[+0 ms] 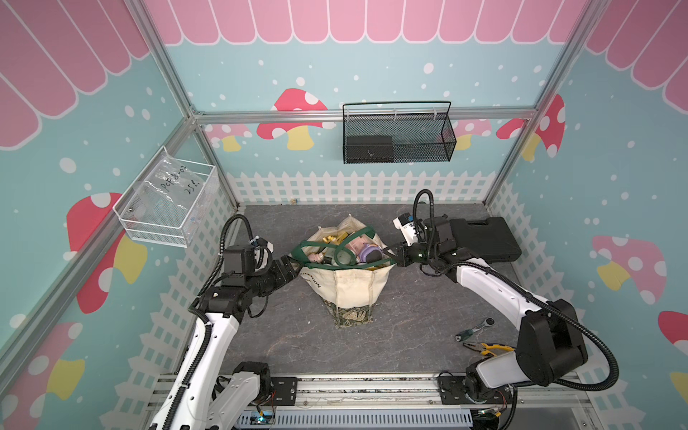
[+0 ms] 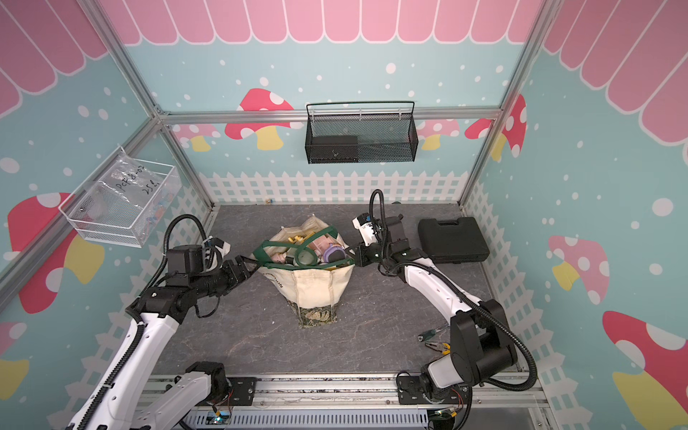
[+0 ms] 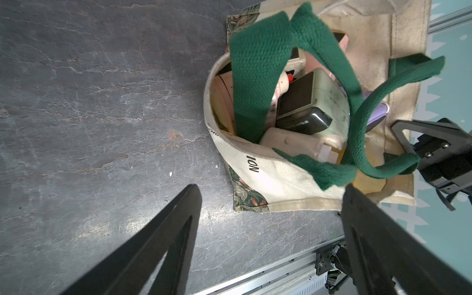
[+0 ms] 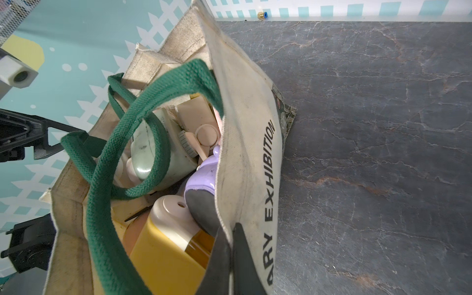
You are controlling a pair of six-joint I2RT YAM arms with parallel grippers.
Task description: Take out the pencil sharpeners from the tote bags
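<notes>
A canvas tote bag (image 1: 342, 285) with green handles stands open-mouthed in the middle of the table. Packed inside it are a pale green and black device (image 3: 317, 100), a purple and black device (image 4: 204, 179) and a yellow box-like item (image 4: 164, 253); which of these are pencil sharpeners I cannot tell. At the bag's right side, my right gripper is shut on the canvas rim, one finger inside and one outside. My left gripper stands open close to the left end of the bag, nothing between its fingers.
A black case (image 1: 487, 238) lies at the back right. Yellow-handled pliers (image 1: 494, 349) and a dark green tool (image 1: 474, 330) rest at the front right. A black wire basket (image 1: 399, 136) hangs on the back wall, a white one (image 1: 168, 202) on the left. Around the bag's front the table is clear.
</notes>
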